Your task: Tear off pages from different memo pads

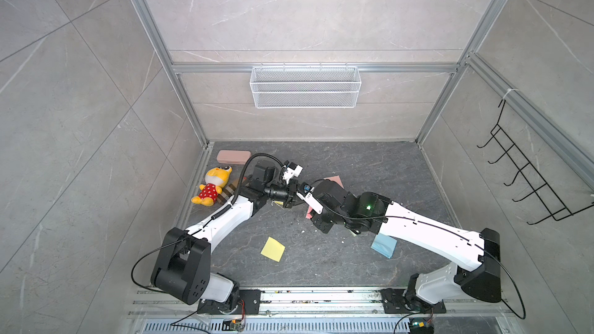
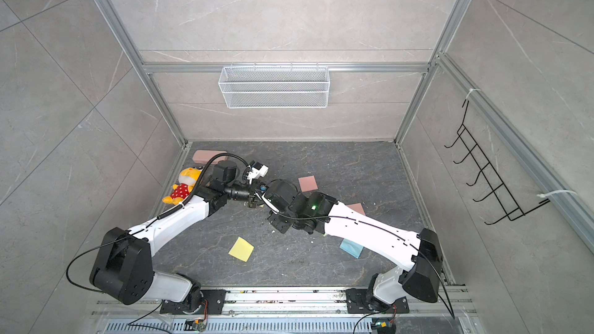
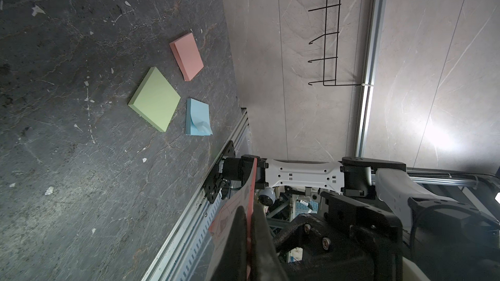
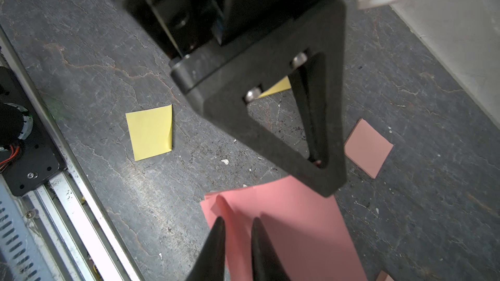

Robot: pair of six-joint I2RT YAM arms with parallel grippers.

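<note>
My left gripper is shut on a pink memo pad (image 3: 229, 218), seen nearly edge-on in the left wrist view and held above the floor. From the right wrist view the same pink pad (image 4: 302, 229) fills the lower middle, a left-gripper finger (image 4: 328, 177) at its upper edge. One page corner on the pad's left side curls up. Around that curl stands my right gripper, open, its fingertips on either side. Whether they touch the paper, I cannot tell. In the top left view both grippers meet mid-workspace and largely hide the pad.
On the floor lie a green pad (image 3: 155, 99), a blue pad (image 3: 198, 117) with a lifted sheet, a smaller pink pad (image 3: 186, 56) and a yellow pad (image 4: 150, 132). A bear toy (image 1: 213, 186) and a pink box (image 1: 234, 157) sit back left. The back right floor is clear.
</note>
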